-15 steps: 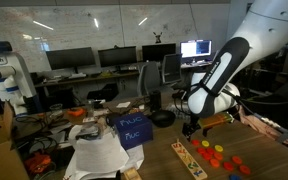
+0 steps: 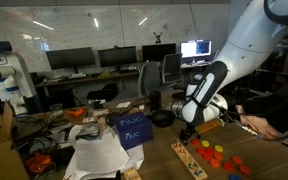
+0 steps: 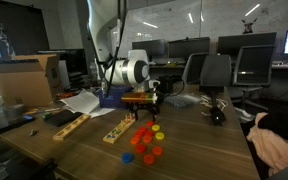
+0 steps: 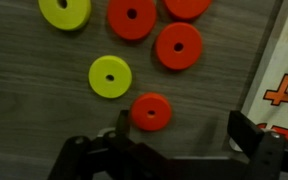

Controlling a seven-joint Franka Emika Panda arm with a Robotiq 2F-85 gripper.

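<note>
My gripper points down at the table with its fingers apart and nothing held. Between and just beyond its black fingertips lies a small red disc [image 4: 151,112] with a hole in its centre, closer to the left finger. A yellow disc [image 4: 110,76] is just up and left of it. More red discs [image 4: 178,46] and another yellow disc [image 4: 64,10] lie along the top of the wrist view. At the right is a pale board [image 4: 282,85] printed with numbers, an orange 4 among them. In exterior view 1 the gripper [image 2: 188,134] hangs low beside the discs.
A pale wooden board [image 3: 121,130] lies left of the discs, with another strip [image 3: 71,127] farther left. A blue box [image 2: 134,129] and white papers [image 2: 99,157] are on the table. Free tabletop [image 3: 204,150] extends to the right of the discs in exterior view 2.
In exterior view 1 the arm and gripper have shifted left and a little lower. The discs and boards look unmoved.
</note>
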